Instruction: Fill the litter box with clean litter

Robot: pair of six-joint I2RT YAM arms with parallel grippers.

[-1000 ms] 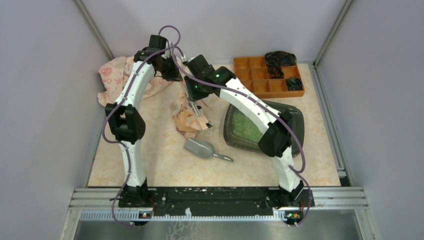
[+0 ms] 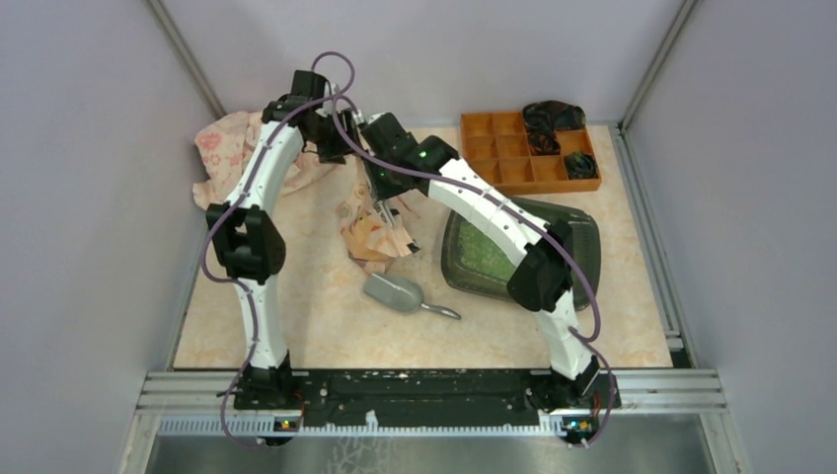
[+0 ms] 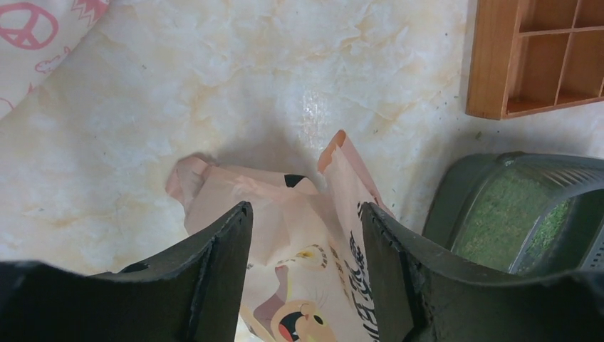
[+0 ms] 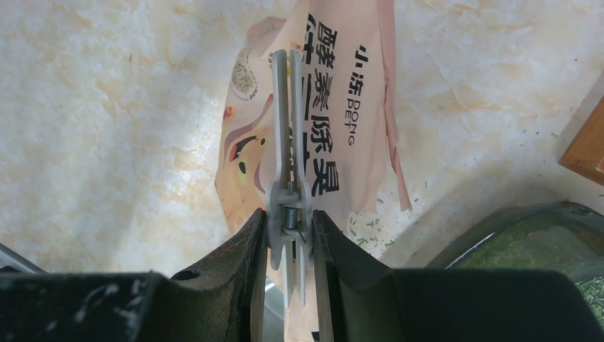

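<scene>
A crumpled pink litter bag (image 2: 375, 237) with printed faces and lettering lies mid-table. My left gripper hovers at its upper end, fingers apart, the bag visible below between them. My right gripper has a light grey plastic clip (image 4: 298, 121) with a small metal spring between its fingers, over the bag. The dark green litter box (image 2: 474, 267), with green granules inside, sits to the right, partly under the right arm. A grey scoop (image 2: 395, 294) lies in front of the bag.
A pink cloth or bags (image 2: 222, 148) lie at back left. A wooden compartment tray (image 2: 494, 148) with black items stands at back right. The front of the table is mostly clear.
Both grippers have shifted very slightly near the bag, the right one a little toward the front. The bag, scoop and box look unchanged.
</scene>
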